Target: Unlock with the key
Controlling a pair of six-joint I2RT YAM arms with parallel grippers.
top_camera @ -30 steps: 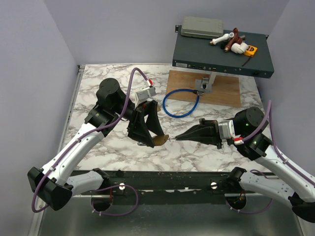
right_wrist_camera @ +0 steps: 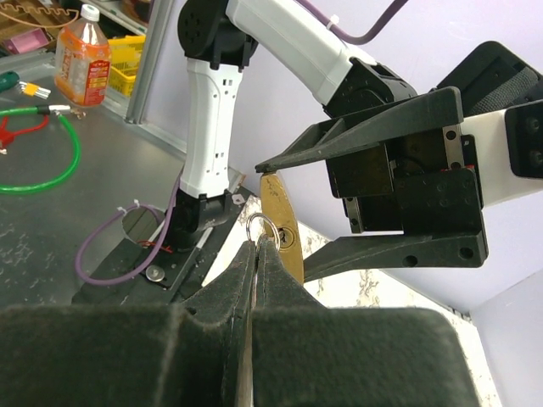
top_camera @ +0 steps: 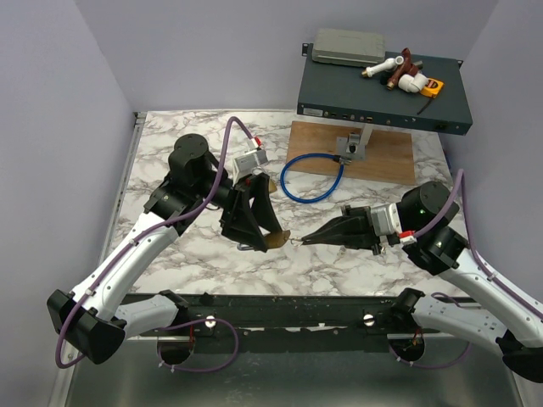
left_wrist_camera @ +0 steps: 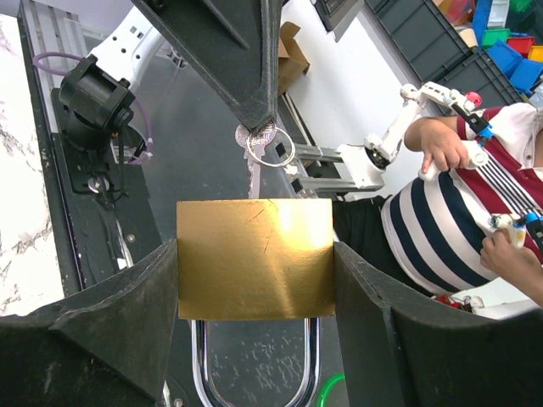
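Shut on the sides of a brass padlock point(left_wrist_camera: 255, 259), my left gripper point(top_camera: 270, 237) holds it above the marble surface, the steel shackle point(left_wrist_camera: 310, 360) hanging below in the left wrist view. Facing it from the right, my right gripper point(top_camera: 307, 241) is shut on a small key point(left_wrist_camera: 254, 176) with a wire ring point(left_wrist_camera: 287, 153). The blade points at the padlock and its tip disappears behind the brass edge, so I cannot tell whether it sits in the keyhole. In the right wrist view the padlock's keyhole face point(right_wrist_camera: 285, 238) shows just beyond the fingertips and ring.
A blue hose point(top_camera: 308, 200) loops on the marble behind the grippers, joined to a fitting on a wooden board point(top_camera: 390, 161). A dark raised shelf point(top_camera: 348, 89) with loose items overhangs the back right. Marble point(top_camera: 208, 271) at the front is clear.
The right wrist has turned and shifted slightly, while its fingertips and the key stay close by the padlock. The left arm and padlock show almost no movement.
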